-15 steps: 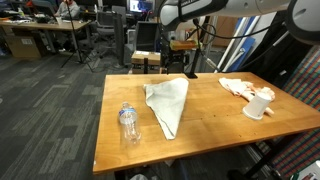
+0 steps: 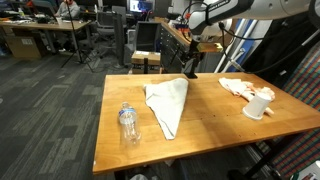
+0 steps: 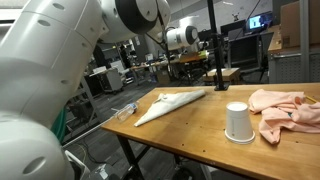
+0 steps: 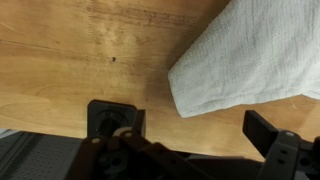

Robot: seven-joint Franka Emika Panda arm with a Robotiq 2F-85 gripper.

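A white cloth (image 2: 167, 101) lies crumpled on the wooden table, one corner stretching toward the near edge in exterior view 1. In exterior view 2 the same cloth (image 3: 170, 105) rests on the table's left part. My gripper is open; its two dark fingers stand wide apart at the bottom of the wrist view, with nothing held. Seen from the wrist, the cloth (image 4: 250, 60) fills the upper right, and its rounded corner points toward the gap between the fingers. The gripper appears above the table's far edge in exterior view 1.
A clear bottle (image 2: 128, 122) lies at the table's left. On the right are a white cup (image 2: 258, 103) and a pinkish cloth (image 2: 237, 87). A black fixture (image 4: 108, 117) sits at the table edge. The table's middle is bare.
In exterior view 1 the arm and gripper have shifted to the right along the far side of the table. The cloth, bottle and cup look unmoved.
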